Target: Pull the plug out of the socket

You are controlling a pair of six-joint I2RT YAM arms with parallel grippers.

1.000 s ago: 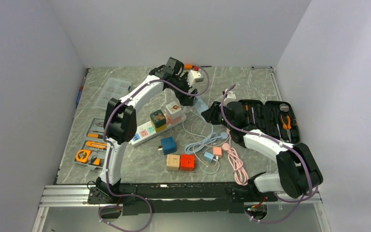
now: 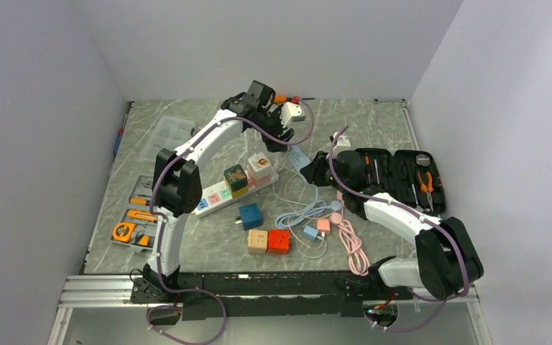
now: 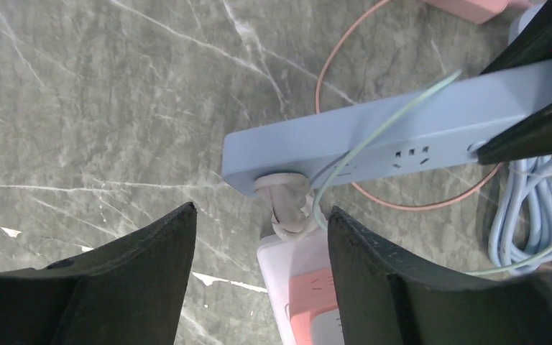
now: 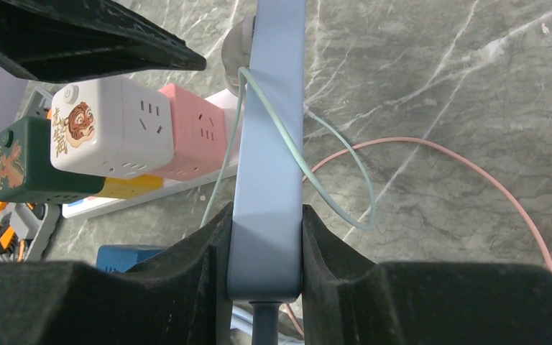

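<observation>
My right gripper is shut on a light blue power strip (image 4: 269,158), which is held lengthwise between its fingers. A grey-white plug sits at the strip's end, partly hidden behind the strip in the right wrist view. My left gripper is open around the plug's area in the left wrist view, its fingers on either side with nothing gripped. A thin pale green cable (image 3: 374,136) loops over the strip.
A white power strip with cube adapters (image 2: 236,180) lies left of the blue strip. Coiled cables (image 2: 295,219), loose cubes (image 2: 278,241) and a black tool case (image 2: 424,183) lie around. The back right table is fairly clear.
My left gripper has moved slightly toward the back since about a second ago. The right arm has barely moved.
</observation>
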